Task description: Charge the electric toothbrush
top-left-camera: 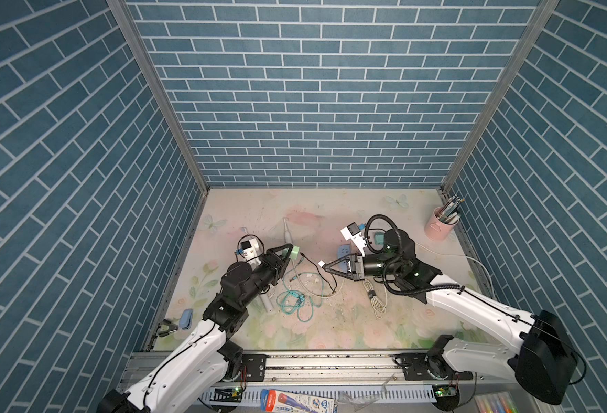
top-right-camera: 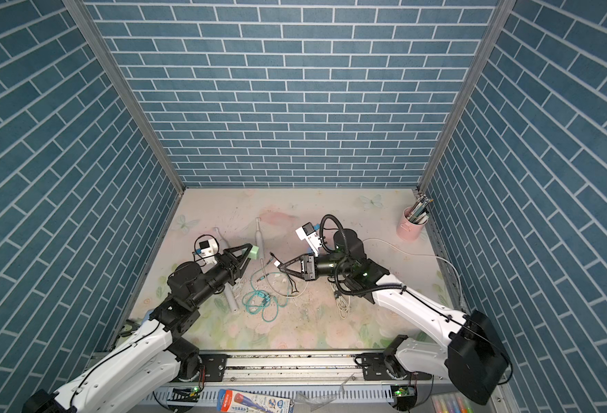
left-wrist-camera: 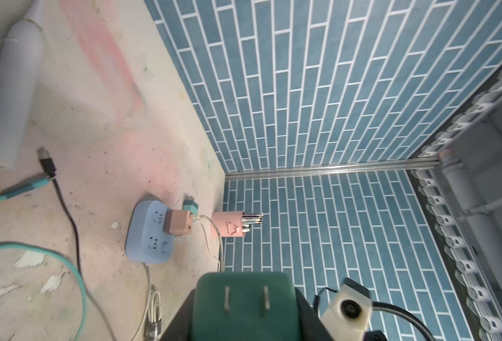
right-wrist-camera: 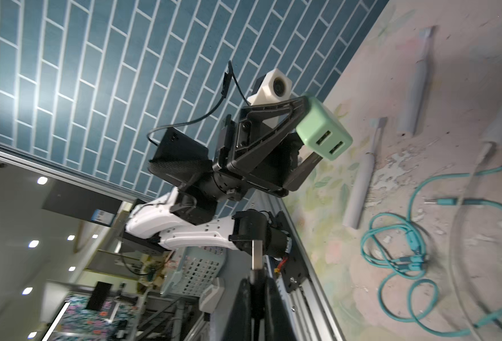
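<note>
My left gripper [top-left-camera: 291, 252] is shut on a pale green charger block [right-wrist-camera: 323, 128], held above the table. Its two USB slots face the right arm; two metal prongs show in the left wrist view. My right gripper [top-left-camera: 326, 266] is shut on a USB plug [right-wrist-camera: 257, 255], its silver end pointing toward the left. A gap separates plug and block. An electric toothbrush [left-wrist-camera: 12, 85] lies on the table with a white cable [right-wrist-camera: 478, 159] at its base. A blue power strip [left-wrist-camera: 148, 233] lies beyond, partly behind the right arm in the top left view.
A pink adapter [left-wrist-camera: 178, 222] sits in the strip. Other brushes [right-wrist-camera: 363, 184], a teal cable [right-wrist-camera: 384, 261], a black cable [left-wrist-camera: 68, 210] and a bundled cable [top-left-camera: 374, 299] lie around. A pink pen cup [top-left-camera: 439, 225] stands back right. The back of the table is mostly clear.
</note>
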